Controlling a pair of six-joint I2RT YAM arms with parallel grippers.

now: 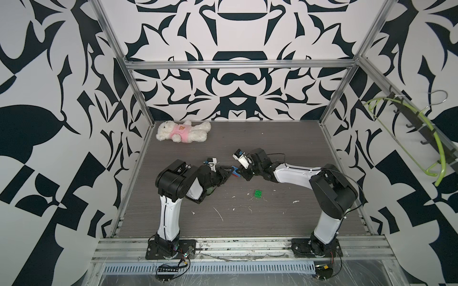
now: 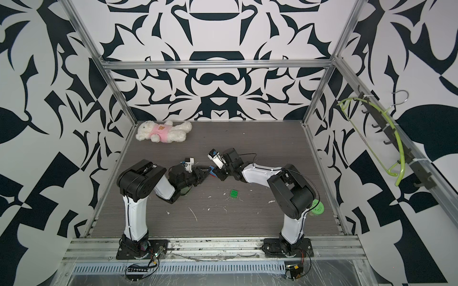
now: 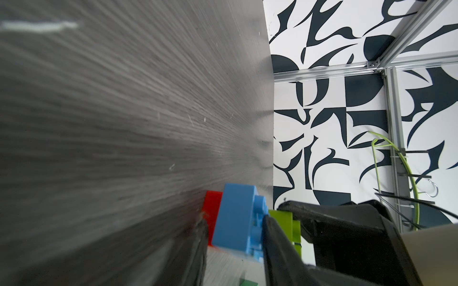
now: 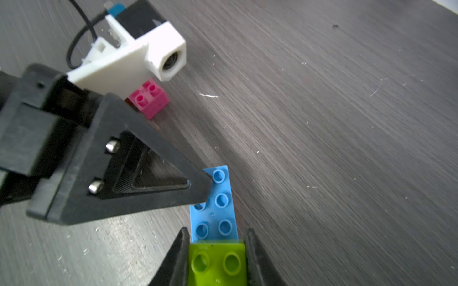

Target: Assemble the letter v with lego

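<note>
My grippers meet at the table's middle. The left gripper is shut on a blue brick [image 3: 233, 214], which has a red brick [image 3: 211, 205] behind it in the left wrist view. My right gripper is shut on a lime green brick [image 4: 217, 264], held against the end of the studded blue brick [image 4: 217, 190]; whether they are joined I cannot tell. A pink brick [image 4: 150, 100] lies beneath the left gripper's camera housing in the right wrist view.
A green brick [image 1: 258, 193] lies in front of the grippers. A white plush bear [image 1: 183, 132] lies at the back left. A green round object [image 2: 317, 207] is at the right edge. The back right of the table is clear.
</note>
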